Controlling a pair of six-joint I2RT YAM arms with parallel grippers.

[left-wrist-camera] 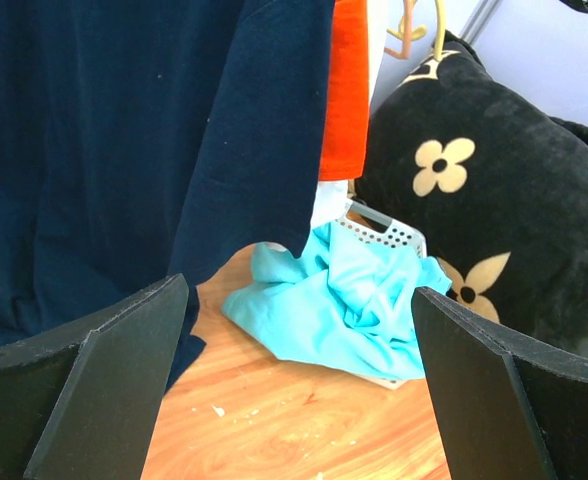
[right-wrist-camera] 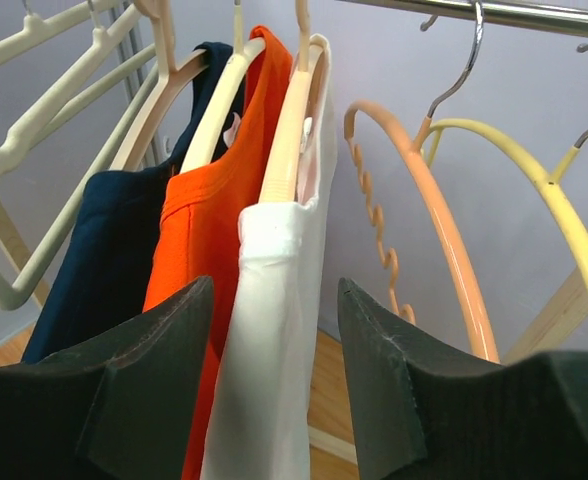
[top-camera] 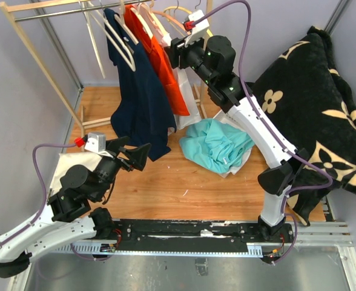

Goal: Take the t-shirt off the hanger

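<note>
On the rack hang a navy t-shirt [top-camera: 143, 91], an orange t-shirt [top-camera: 161, 73] and a white t-shirt [top-camera: 189, 100], side by side on hangers. The white t-shirt [right-wrist-camera: 264, 310] fills the space between my right gripper's parted fingers; its shoulder is draped over a pale hanger [right-wrist-camera: 289, 135]. My right gripper stands part open around that shoulder, and no grip on it shows. My left gripper [top-camera: 135, 150] is open and empty, low in front of the navy shirt, which also fills much of the left wrist view.
A turquoise cloth [top-camera: 217, 145] lies in a white basket [top-camera: 234, 121] on the wooden floor. Close to my right gripper hang an orange hanger [right-wrist-camera: 439, 210] and a yellow hanger [right-wrist-camera: 544, 180]. A large dark floral cushion [top-camera: 314, 109] stands at the right. The floor's front middle is clear.
</note>
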